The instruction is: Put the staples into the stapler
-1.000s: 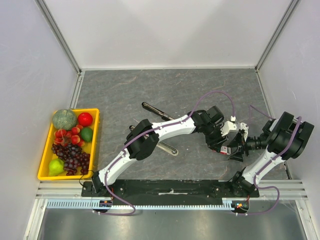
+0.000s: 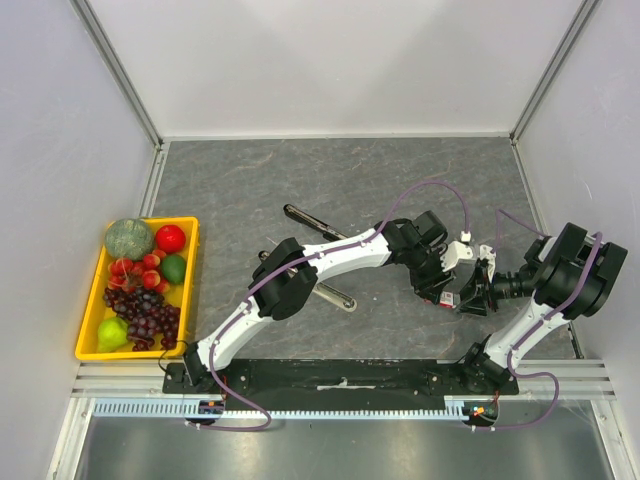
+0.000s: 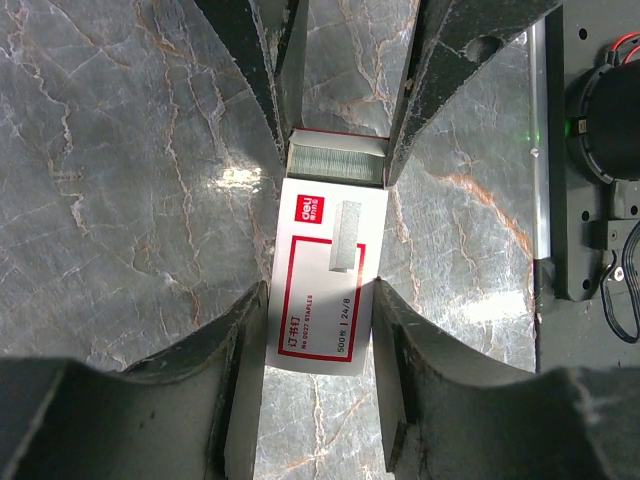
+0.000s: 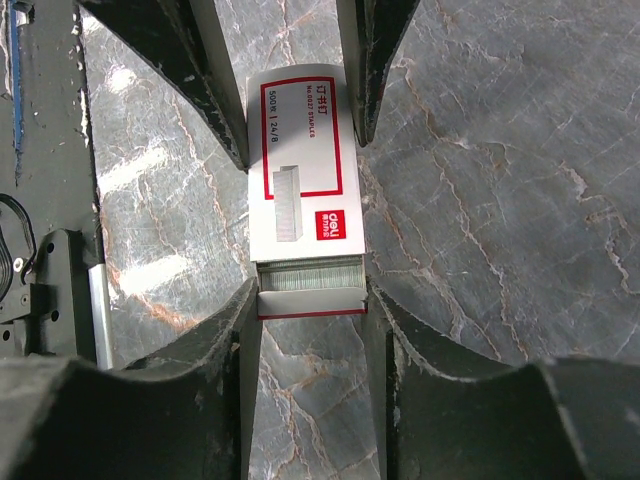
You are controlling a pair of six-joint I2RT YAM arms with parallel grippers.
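A white staple box (image 3: 325, 280) with red print and a deli logo is held between both grippers at the table's lower right. My left gripper is shut on its outer sleeve end, and my right gripper is shut on the other end, where the tray with silver staples (image 4: 310, 273) shows partly out of the sleeve. In the top view the box (image 2: 446, 299) is partly hidden by the grippers. Dark elongated tools (image 2: 310, 218) lie under and beside the left arm; I cannot tell whether one is the stapler.
A yellow basket (image 2: 85, 340) of fruit stands at the far left. The upper middle of the grey table (image 2: 350, 170) is clear. The wall and table edge (image 3: 540, 150) are close to the box on the right.
In the top view the right gripper has shifted very slightly around the box; the left arm looks unchanged.
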